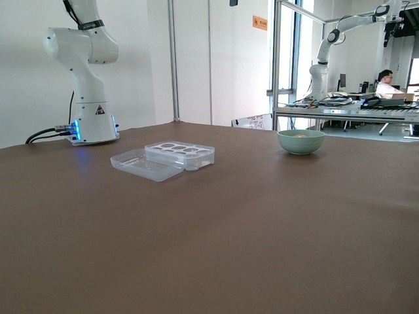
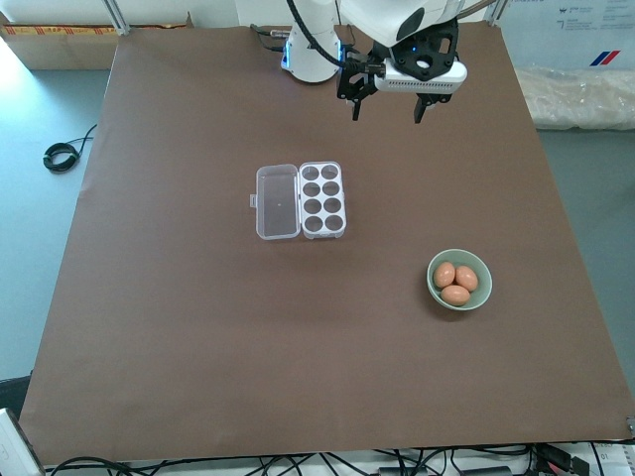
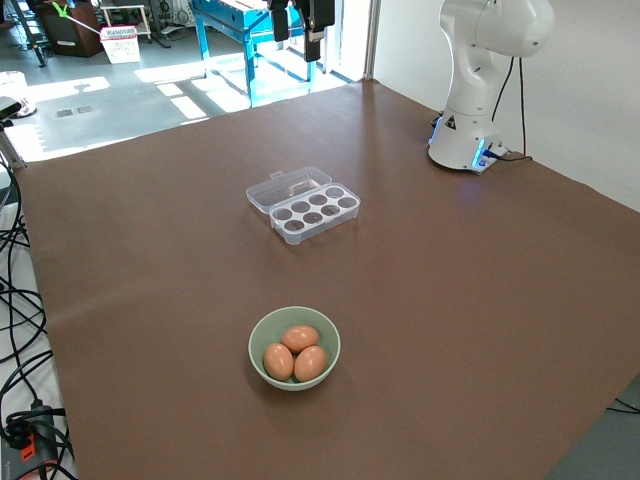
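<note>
A green bowl (image 2: 459,297) (image 1: 300,145) (image 3: 294,375) holds several brown eggs (image 2: 454,295) (image 3: 310,363) on the table's right side in the left view. An open clear carton (image 2: 322,200) (image 1: 179,155) (image 3: 314,213) with round pockets, all empty, lies near the middle, its lid flat beside it. The black gripper (image 2: 387,111) is above the back of the table, high over both, its two fingers spread apart with nothing visible between them.
The brown table (image 2: 248,347) is clear around the carton and bowl. The white arm base (image 1: 95,124) stands at the back. Cables (image 2: 109,464) run outside the front edge.
</note>
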